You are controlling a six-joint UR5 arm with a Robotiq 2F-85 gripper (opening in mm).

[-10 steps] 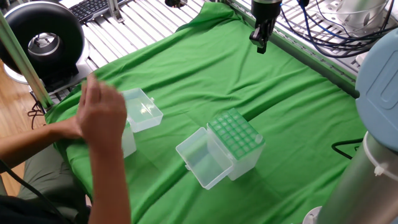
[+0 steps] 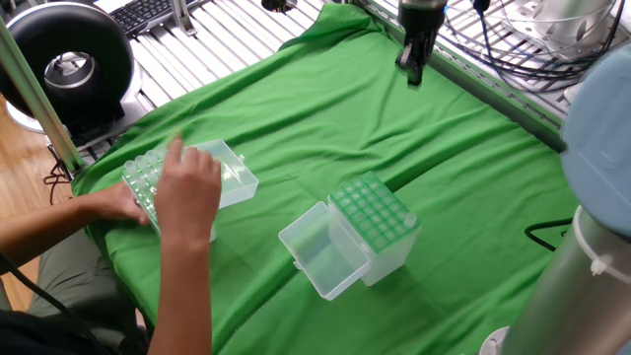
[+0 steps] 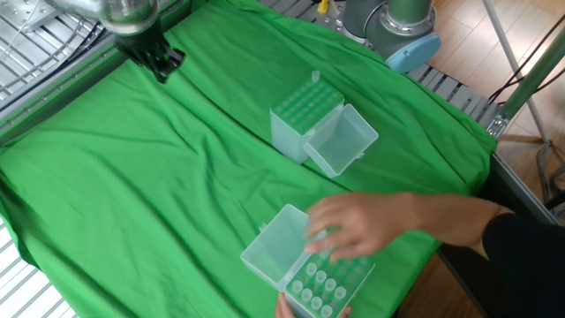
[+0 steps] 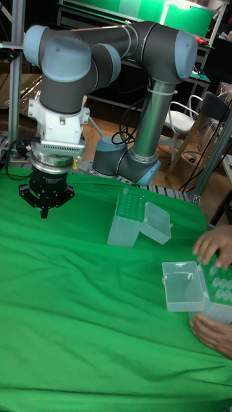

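My gripper (image 4: 44,214) hangs above the cloth at the table's far side, its dark fingers together and nothing visible between them. Well away from it stands a translucent box with a green gridded rack (image 2: 375,212), its clear lid (image 2: 325,251) folded open. A single clear tube (image 3: 315,77) sticks up at one corner of that rack; its other holes look empty. A second open box (image 3: 328,287) holds several clear tubes in rows. A person's hand (image 3: 357,225) is over this second box, while their other hand (image 4: 212,333) steadies its side.
Wrinkled green cloth (image 3: 124,194) covers the table, with broad bare areas around both boxes. The person's arms (image 2: 182,286) occupy one side. Cables (image 2: 513,74) lie beyond the cloth, near the metal rail.
The person's upper hand has moved rightward over the second box in exterior view 1, uncovering tubes on its left. The first box is where it was, and my arm has hardly moved.
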